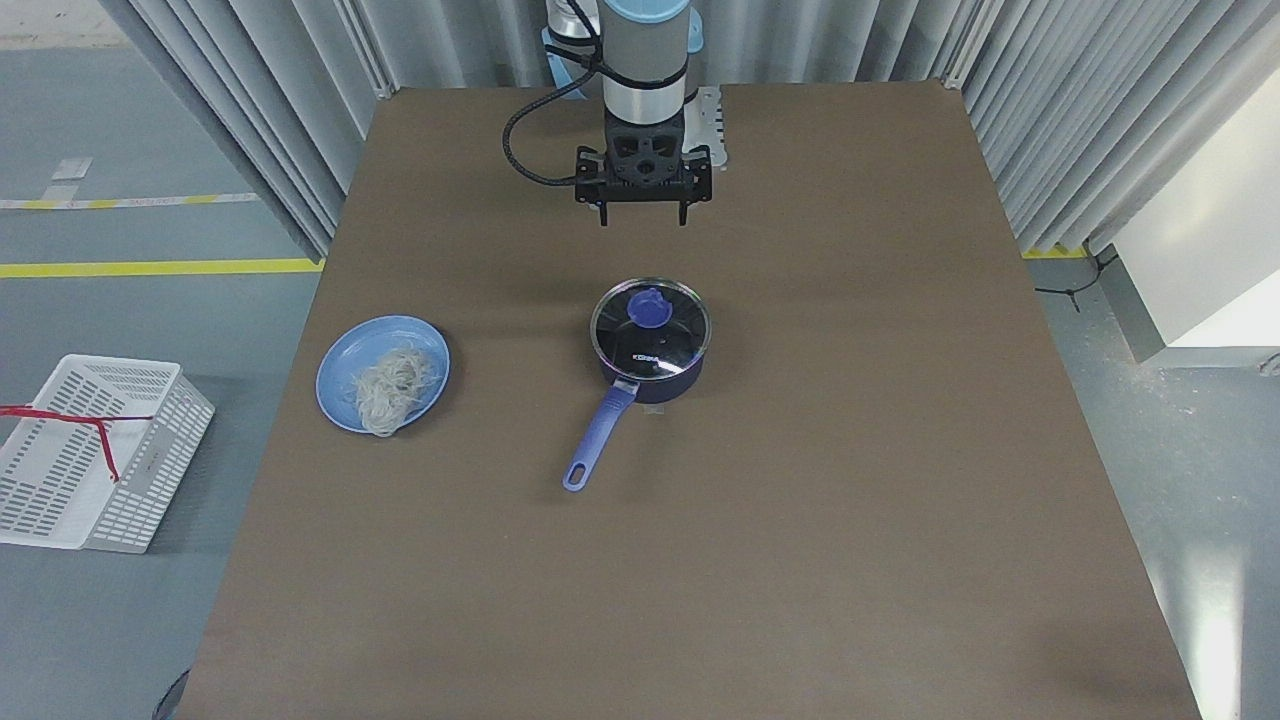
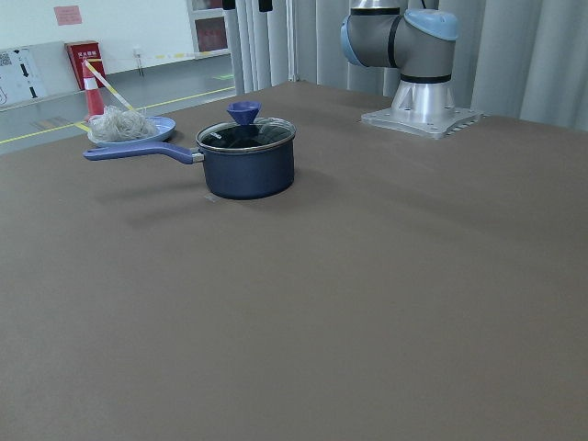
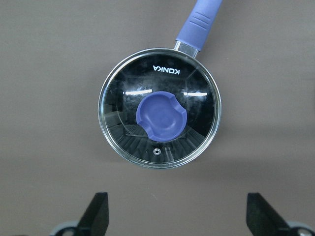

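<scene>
A dark blue saucepan [image 1: 672,360] [image 2: 248,175] with a glass lid, purple knob [image 3: 161,116] and long purple handle [image 1: 600,432] sits mid-table, handle toward the front camera. A blue plate [image 1: 342,372] [image 2: 163,125] holding a pale tangled bundle of noodle-like strands [image 1: 390,386] lies to its left in the front view. My gripper [image 1: 643,221] hangs at the back, above the table and behind the pan, fingers spread open with nothing between them; only its tips show in the left view.
The brown table [image 1: 840,504] is otherwise bare. The arm's base [image 2: 423,119] stands at the back. Off the table are a white basket [image 1: 144,480] on the floor at left and curtains behind.
</scene>
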